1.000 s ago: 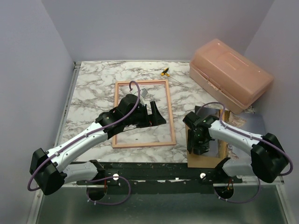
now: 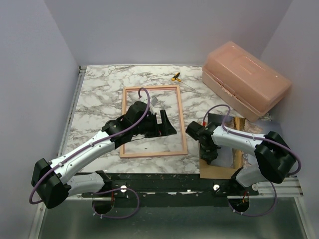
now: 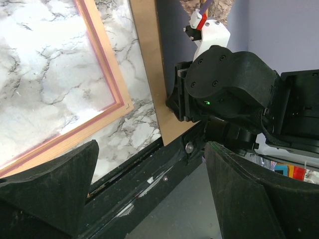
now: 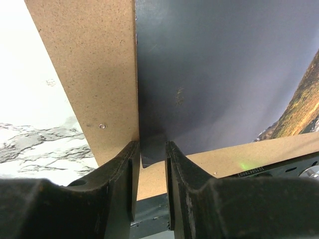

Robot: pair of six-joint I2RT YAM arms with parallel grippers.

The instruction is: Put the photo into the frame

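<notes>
A wooden frame with a clear pane (image 2: 182,124) lies on the marble table. My left gripper (image 2: 166,123) hovers over it, open and empty. At the front right, a brown board (image 2: 219,172) and dark sheets (image 4: 214,64) overlap, with a strip of printed picture (image 4: 294,107) showing. My right gripper is down at the dark sheet's near-left corner, its fingers slightly apart at that edge; I cannot tell whether the corner is between them. In the left wrist view, the right arm hides much of the pile.
A pink case (image 2: 246,77) stands at the back right, and a small yellow tool (image 2: 176,77) lies at the back. The left part of the table is mostly bare marble. Walls border both sides.
The right arm has shifted left in the top view, its gripper moving to the left part of the board. The left arm has barely moved.
</notes>
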